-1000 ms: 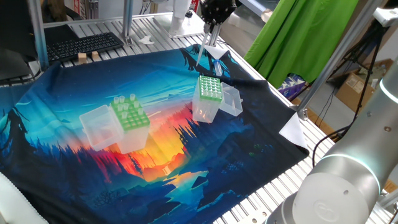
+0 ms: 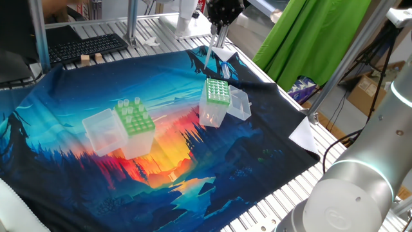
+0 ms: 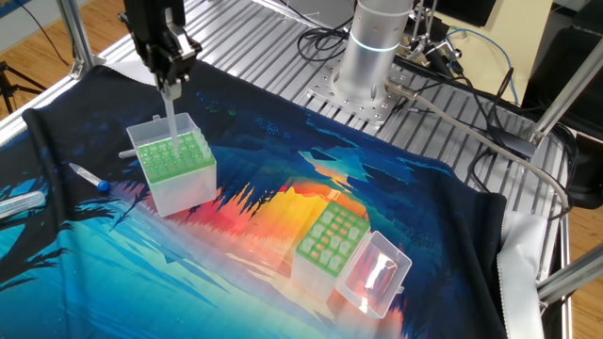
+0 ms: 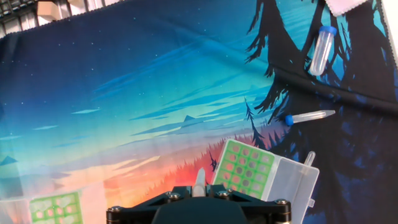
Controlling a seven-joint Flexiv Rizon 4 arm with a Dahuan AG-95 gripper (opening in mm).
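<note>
My gripper is shut on a narrow, clear pipette tip (image 4: 200, 179). In exterior view 2 the tip (image 3: 171, 121) hangs point down from the gripper (image 3: 169, 87), in front of a clear box with a green rack (image 3: 177, 160); whether it touches the rack cannot be told. In exterior view 1 the same tip (image 2: 210, 50) appears beyond that box (image 2: 214, 108), slightly tilted. A second green-topped box (image 2: 135, 136) stands apart, its lid open and several tips rising from its rack.
Two blue-capped tubes (image 4: 321, 51) (image 4: 310, 117) lie on the printed cloth near the first box. A thin clear piece (image 4: 310, 159) lies by its open lid (image 4: 292, 185). Cloth between the boxes is bare. A keyboard (image 2: 87, 46) sits at the back.
</note>
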